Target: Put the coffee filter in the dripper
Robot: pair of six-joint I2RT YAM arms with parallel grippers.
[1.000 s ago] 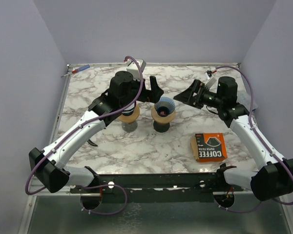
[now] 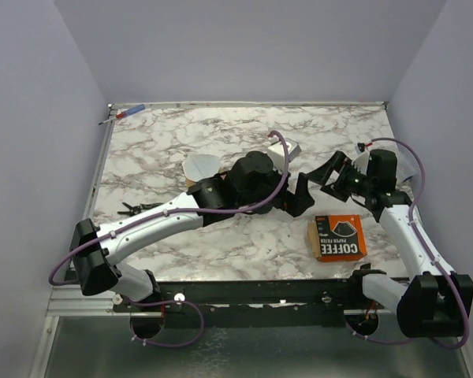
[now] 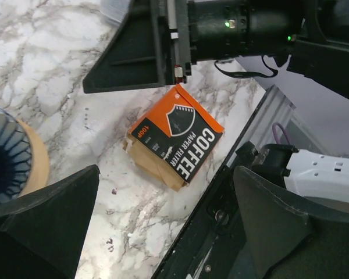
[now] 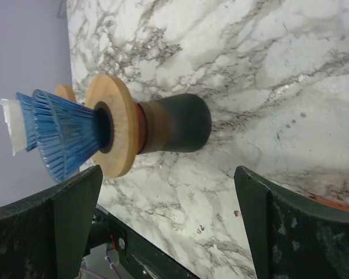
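My left gripper (image 2: 293,199) is open above the middle-right of the table, hiding most of the drippers in the top view; part of one (image 3: 11,157) shows at the left edge of its wrist view. My right gripper (image 2: 331,173) stands open up and right of it. In the right wrist view, a blue ribbed dripper (image 4: 64,131) sits in a wooden ring on a dark stand (image 4: 186,119), with white paper (image 4: 13,122) behind. The orange coffee filter packet (image 2: 339,236) lies at the front right. I see nothing between either gripper's fingers.
Grey walls surround the marble table (image 2: 173,130). A screwdriver (image 2: 126,113) lies at the back left, dark tools (image 2: 134,209) at the left. A clear plastic item (image 2: 406,165) is at the right. The back of the table is otherwise free.
My left arm has swung right and toward the front, now covering the drippers in the top view. My right arm has shifted right, with its gripper a little toward the front.
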